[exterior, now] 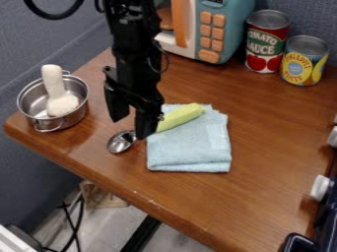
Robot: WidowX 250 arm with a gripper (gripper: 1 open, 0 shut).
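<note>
My black gripper (136, 116) hangs over the table, left of centre, its lower end just above a metal spoon (120, 142); I cannot tell whether the gripper is open or shut. To its right a yellow banana-like object (182, 115) lies on a folded light blue cloth (188, 148). On the left stands a steel pot (39, 105) with a white cylindrical object (55, 89) in it.
At the back are a teal toy microwave (222, 31), a tomato sauce can (263, 44) and a yellow can (304, 61). A dark appliance with white knobs (303, 241) borders the right edge. The table (263, 138) is clear centre-right.
</note>
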